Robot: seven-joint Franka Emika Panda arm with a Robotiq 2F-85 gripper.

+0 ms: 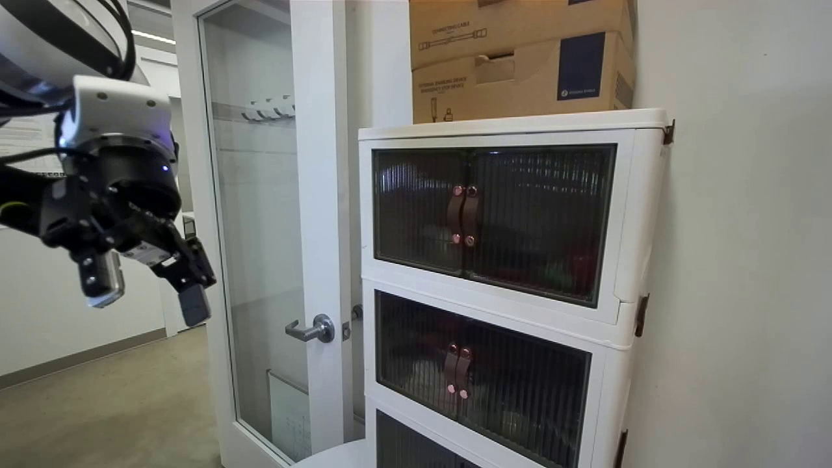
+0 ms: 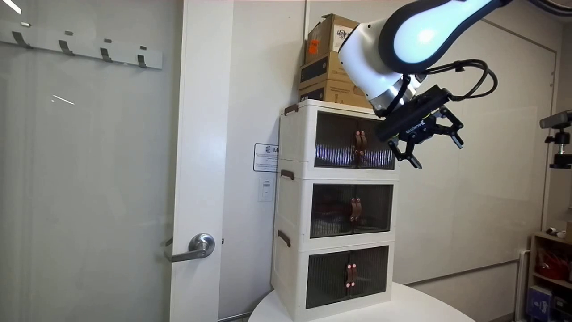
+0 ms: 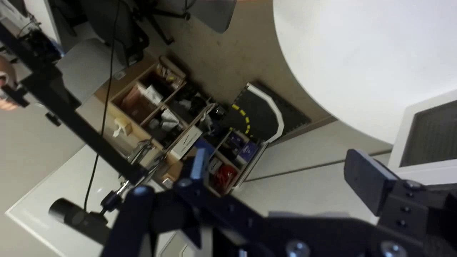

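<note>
A white cabinet of stacked units has dark ribbed doors with paired brown strap handles. In exterior view 1 its top doors and middle doors are closed; exterior view 2 shows the bottom doors closed as well. My gripper hangs in the air left of the cabinet in that first view, clear of it. From the second exterior camera, the gripper overlaps the top unit's right side. Its fingers stand wide apart in the wrist view, with nothing held between them.
Cardboard boxes are stacked on the cabinet. A glass door with a lever handle stands beside it. The cabinet rests on a round white table. Farther off, a shelf holds assorted items, and a camera mount stands at right.
</note>
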